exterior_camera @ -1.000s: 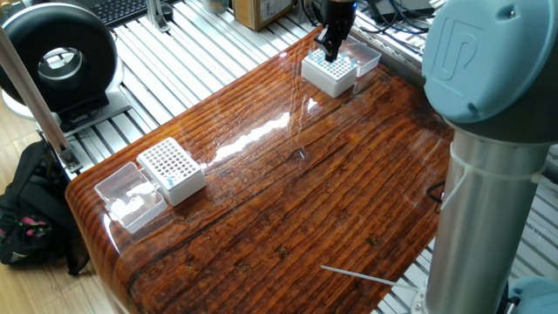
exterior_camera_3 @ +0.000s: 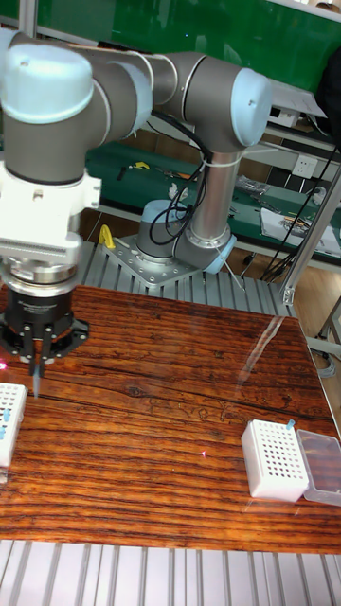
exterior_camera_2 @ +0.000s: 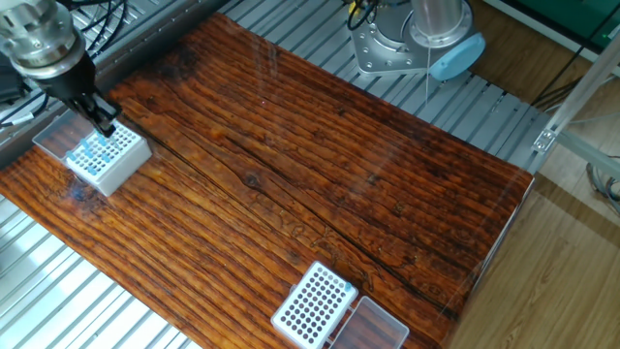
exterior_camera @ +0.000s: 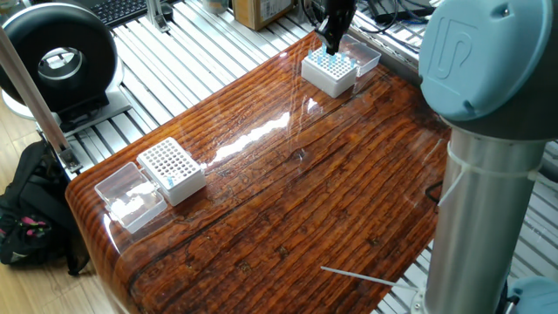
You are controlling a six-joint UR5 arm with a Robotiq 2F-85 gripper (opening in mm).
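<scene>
My gripper (exterior_camera_3: 38, 355) is shut on a slim blue pipette tip (exterior_camera_3: 36, 381), which hangs point-down below the fingers. In exterior view 2 the gripper (exterior_camera_2: 108, 126) stands just over a white tip rack (exterior_camera_2: 121, 167) at the left, where several blue tips stick up from the holes. Exterior view 1 has this rack (exterior_camera: 329, 80) at the far end of the board. A second white rack (exterior_camera: 172, 172) sits at the opposite end. Its holes are mostly empty, with one blue tip (exterior_camera_2: 348, 287) showing near a corner.
Clear open lids (exterior_camera: 131, 197) (exterior_camera: 361, 56) lie beside both racks. Between the racks the glossy wooden board (exterior_camera: 288, 201) is bare. The arm's base (exterior_camera_3: 156, 260) stands behind the board, and a thin rod (exterior_camera: 366, 278) reaches over its edge.
The gripper has risen slightly over the far rack and shifted a little. Both racks and their lids stay where they were.
</scene>
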